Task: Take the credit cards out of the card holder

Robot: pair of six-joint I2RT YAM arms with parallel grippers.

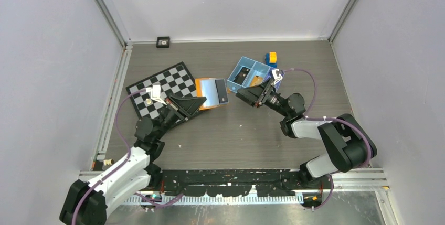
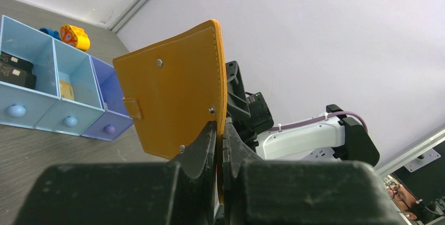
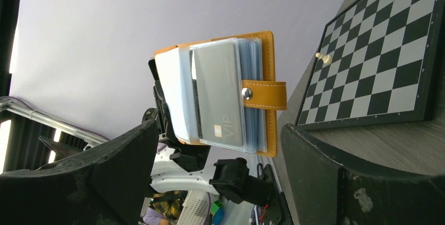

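My left gripper (image 1: 203, 102) is shut on one edge of the orange card holder (image 2: 173, 88), holding it upright in the air. A strap with a metal snap (image 3: 265, 95) hangs at the holder's free edge in the right wrist view. Inside, a dark grey VIP card (image 3: 218, 91) sits in a clear sleeve, with several more sleeves behind it. Across from it, my right gripper (image 1: 240, 97) stands open with nothing between its fingers. Seen from the right wrist, the holder floats beyond the fingertips, apart from them.
A blue compartment box (image 1: 242, 62) at the back holds black cards (image 2: 18, 70) and a yellow item (image 2: 66, 89). Beside it stands a yellow and blue toy (image 1: 271, 58). The chessboard (image 1: 181, 81) lies behind the left arm. The front middle of the table is bare.
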